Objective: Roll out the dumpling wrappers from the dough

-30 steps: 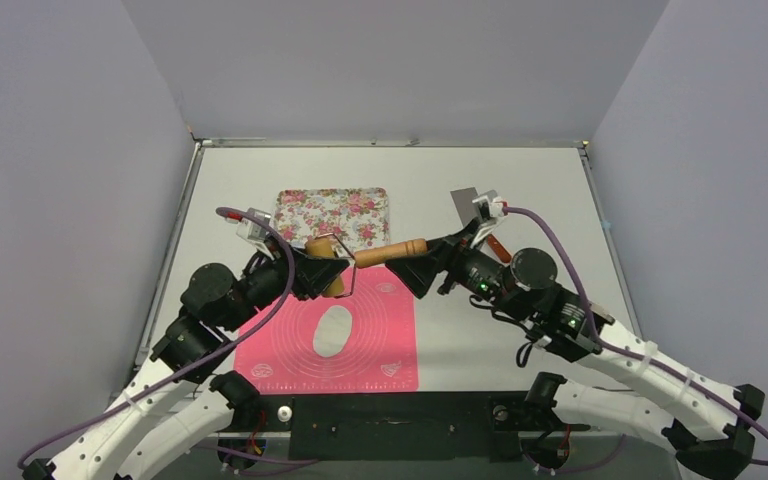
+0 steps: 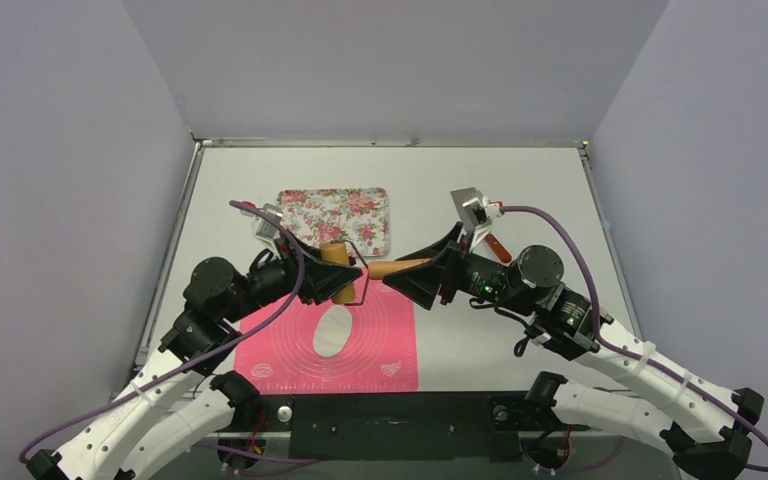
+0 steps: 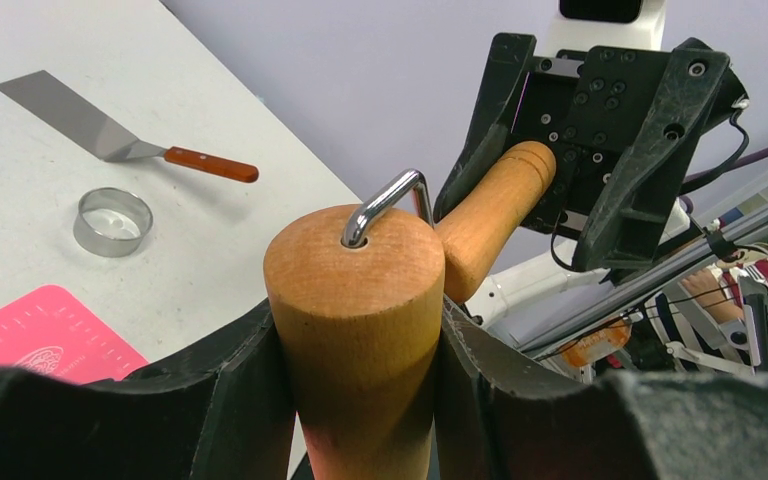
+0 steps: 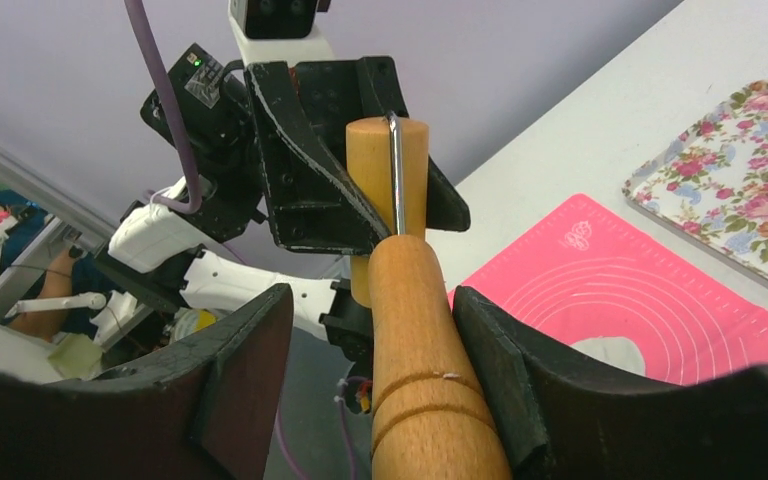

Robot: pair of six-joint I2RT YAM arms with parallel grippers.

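A wooden dough roller with a steel frame hangs above the mat, between both arms. Its roller [image 3: 355,330] is upright in my left gripper [image 2: 348,272], fingers around it. Its handle [image 4: 428,390] points sideways into my right gripper [image 2: 422,275], between the fingers; whether these press on it I cannot tell. On the pink mat [image 2: 270,365] lies a pale oval of flattened dough [image 2: 332,332].
A floral tray [image 2: 332,210] lies at the back. A spatula [image 3: 210,165] and a metal ring [image 3: 112,243] lie on the right of the white table, which has bare room around them.
Since one second ago the roller and left gripper have shifted slightly right and the handle toward the front.
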